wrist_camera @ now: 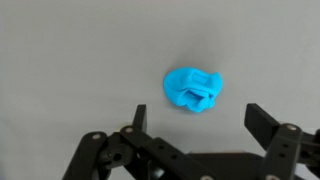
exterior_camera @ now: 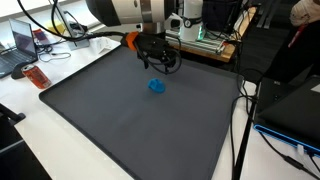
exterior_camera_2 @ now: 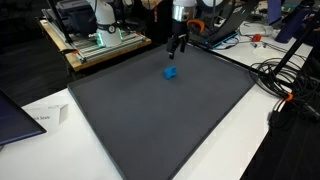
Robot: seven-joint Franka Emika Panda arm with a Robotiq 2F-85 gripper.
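Observation:
A crumpled bright blue thing, likely a cloth [wrist_camera: 193, 89], lies on the dark grey table top. In exterior view 1 the blue cloth [exterior_camera: 156, 86] rests just in front of my gripper [exterior_camera: 158, 66]; exterior view 2 has the blue cloth [exterior_camera_2: 170, 72] in front of the gripper too. Seen from the wrist, my gripper is open, its black fingers wide apart. Between them shows only bare table surface, with the cloth a little beyond the fingertips and below them. Nothing is held.
The dark table top [exterior_camera: 120, 125] is clear around the cloth and towards the front. A red can [exterior_camera: 36, 76] stands beside its far left corner. Black cables [exterior_camera: 244, 115] hang along the right edge.

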